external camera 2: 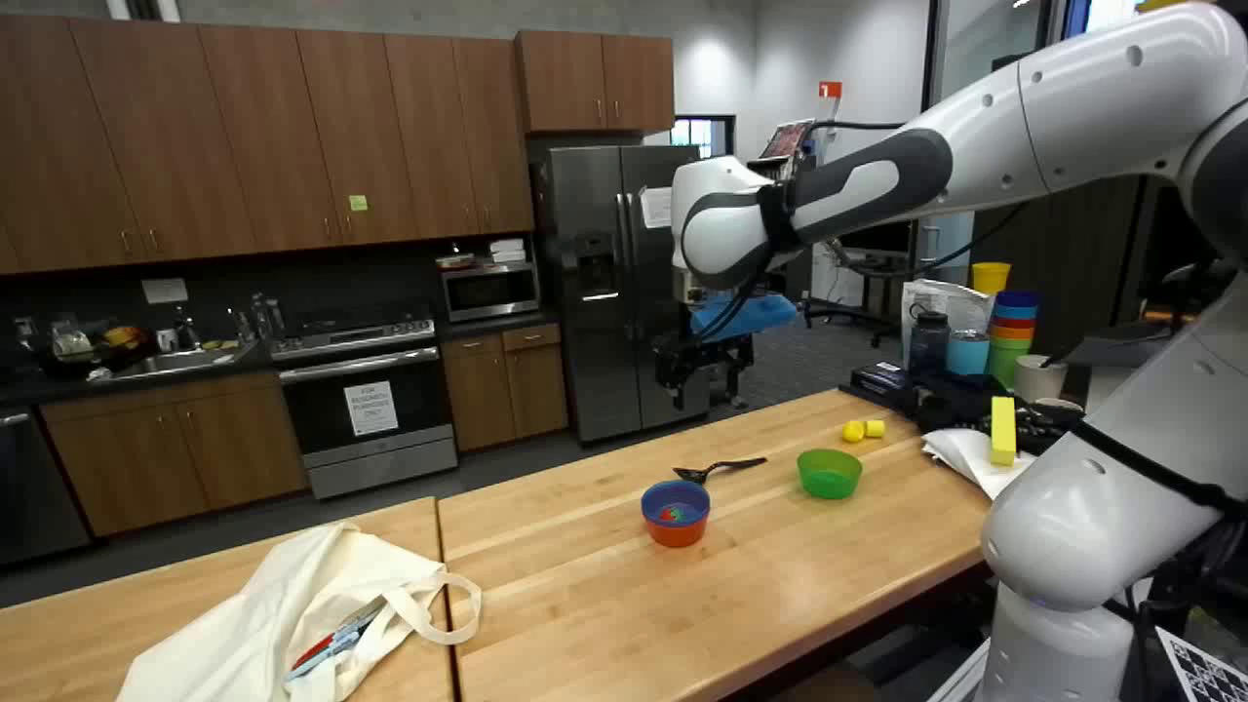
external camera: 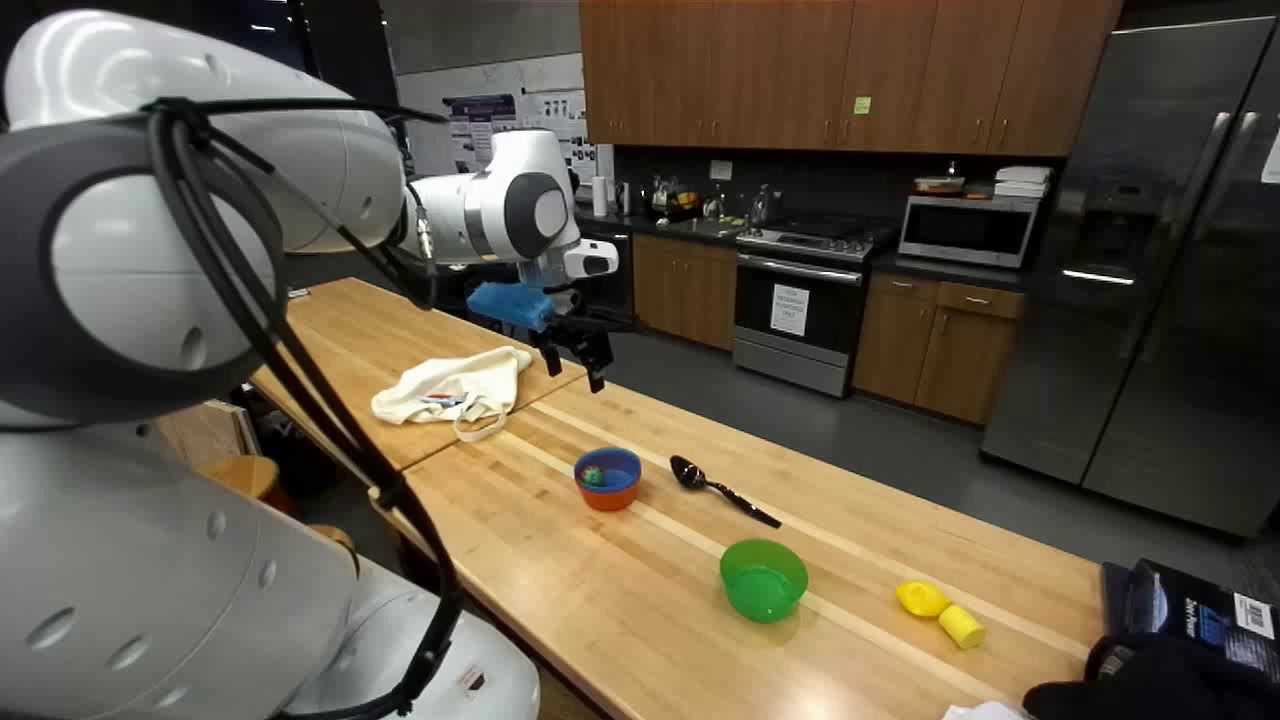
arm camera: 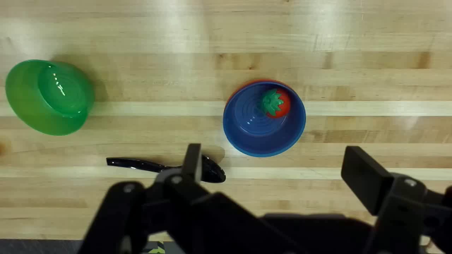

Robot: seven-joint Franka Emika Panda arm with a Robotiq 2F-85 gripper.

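My gripper is open above the table, its black fingers wide apart with nothing between them. Beneath it in the wrist view, a blue bowl (arm camera: 243, 135) is nested in a red-orange one, whose rim (arm camera: 265, 80) peeks out. A red toy strawberry with a green leafy top (arm camera: 281, 106) lies inside the blue bowl. To the left is an empty green bowl (arm camera: 25, 97). The black spoon (arm camera: 131, 163) lies on the wood, partly hidden by a finger. Two yellow items, a rounded one (external camera: 921, 598) and a cylinder-like one (external camera: 961, 626), lie touching beyond the green bowl.
A cream cloth bag (external camera 2: 275, 620) lies at one end of the table, a red and blue thing in its opening. Stacked cups (external camera 2: 1012, 333), a bottle (external camera 2: 929, 344) and a yellow block (external camera 2: 1002, 431) crowd the other end. Bare wood surrounds the bowls.
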